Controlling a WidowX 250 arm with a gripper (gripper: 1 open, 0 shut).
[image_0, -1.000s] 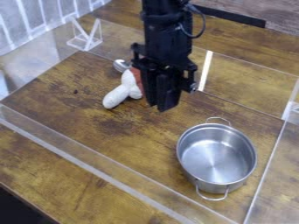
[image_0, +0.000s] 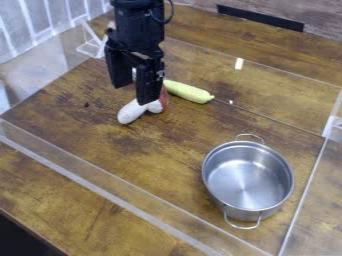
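My black gripper (image_0: 134, 78) hangs in the upper middle of the view, open, over the wooden surface. Just below it lies a white object (image_0: 134, 113), with a small red thing (image_0: 162, 102) partly hidden behind the gripper. A pale yellow-green corn-like object (image_0: 189, 91) lies to the right of the gripper. A steel pot (image_0: 247, 180) with two handles stands at the lower right.
Clear plastic walls bound the wooden tabletop (image_0: 94, 170). The left and front middle of the enclosed area are bare.
My gripper has moved left and away from the pot, uncovering more of the yellow-green object. The pot has not moved.
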